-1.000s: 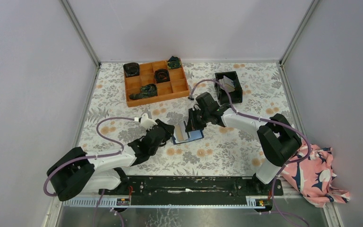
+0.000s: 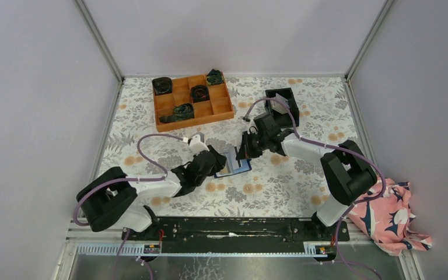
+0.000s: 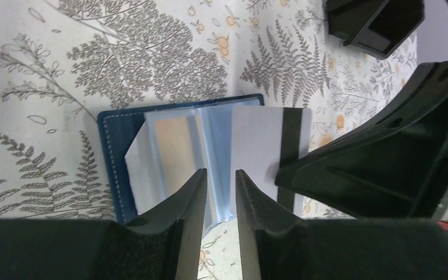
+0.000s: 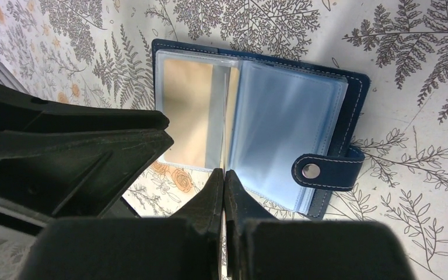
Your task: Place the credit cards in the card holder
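Observation:
An open navy card holder [image 4: 351, 116] with clear sleeves lies on the mat at the centre. My right gripper is shut on a white card with a black stripe, held upright over the holder and seen edge-on in the right wrist view. A beige-panelled sleeve [image 3: 174, 149] stands partly raised beside it in the left wrist view. My left gripper is at the holder's left side, fingers slightly apart, with nothing clearly held between them.
An orange compartment tray [image 2: 221, 106] with dark bundles stands at the back left, a black box [image 2: 289, 119] at the back right. Pink patterned cloth [image 2: 388, 221] lies at the far right. The mat is clear left and right of the holder.
Both arms have shifted rightward in the top view, the right also slightly toward the back. The card in my right gripper has moved right across the holder.

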